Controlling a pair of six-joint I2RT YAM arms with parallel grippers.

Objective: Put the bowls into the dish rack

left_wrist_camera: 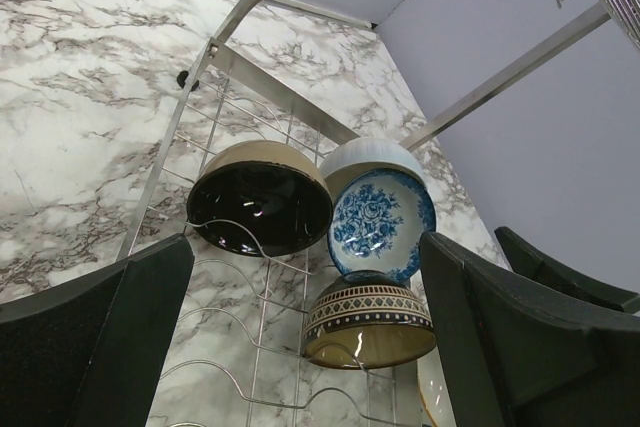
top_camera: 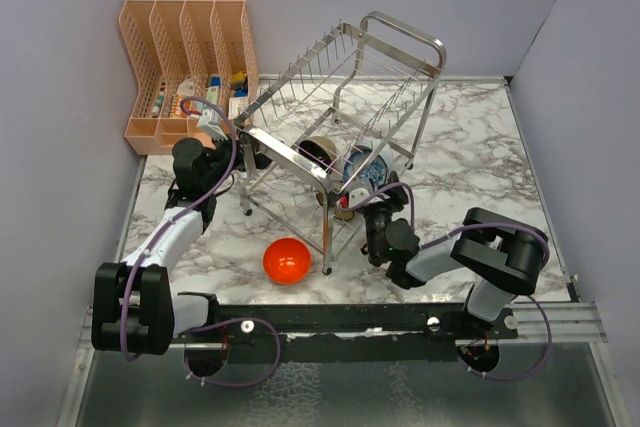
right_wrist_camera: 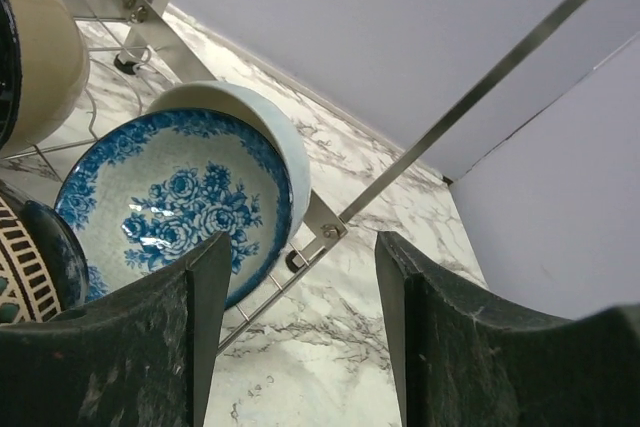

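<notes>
The metal dish rack (top_camera: 300,162) holds bowls on its lower shelf: a black-interior beige bowl (left_wrist_camera: 258,197), a blue floral bowl (left_wrist_camera: 380,222) in front of a white bowl (right_wrist_camera: 270,122), and a patterned bowl (left_wrist_camera: 367,332). An orange bowl (top_camera: 287,261) sits on the counter outside the rack. My left gripper is at the rack's left end, open and empty, above the shelf. My right gripper is at the rack's right side beside the blue floral bowl, fingers apart with nothing visible between them.
A peach divided organiser (top_camera: 185,77) with small items stands at the back left. Grey walls border the marble counter (top_camera: 480,147), whose right part is clear. The rack's upper tier is empty.
</notes>
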